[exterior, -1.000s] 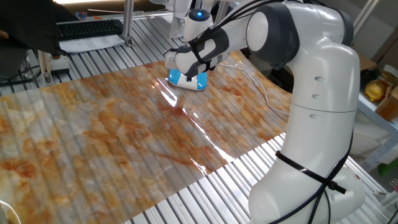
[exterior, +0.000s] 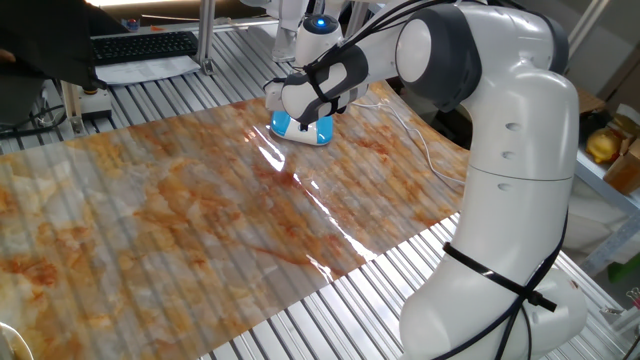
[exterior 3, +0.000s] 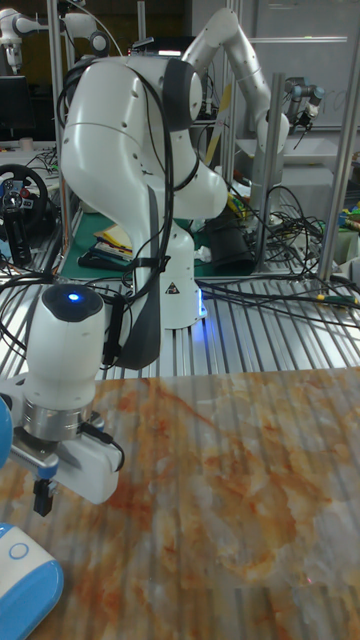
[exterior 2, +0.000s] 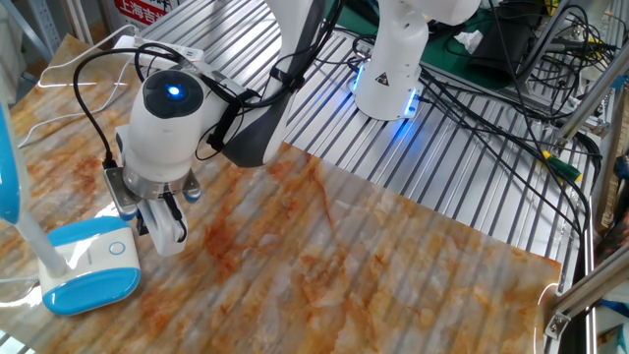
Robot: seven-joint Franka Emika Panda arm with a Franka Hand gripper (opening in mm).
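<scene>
A blue and white desk lamp stands on the marbled mat, its base (exterior 2: 90,280) low at the left in exterior view 2. A round button (exterior 2: 116,249) sits on the white part of that base, and the white stem (exterior 2: 39,244) rises to a blue head (exterior 2: 8,172) cut off by the frame edge. My gripper (exterior 3: 43,497) points down just beyond the base, its dark fingertip above the mat. How the fingers stand is not clear, since the hand hides most of the fingers. From exterior view 1, the arm partly covers the lamp base (exterior: 306,134).
The marbled mat (exterior 2: 393,265) is bare across its middle and right. White cables (exterior: 425,145) run over its far corner. A keyboard (exterior: 145,46) lies beyond the mat. My own arm's white base (exterior 2: 388,79) stands on the slatted table behind, with loose black cables beside it.
</scene>
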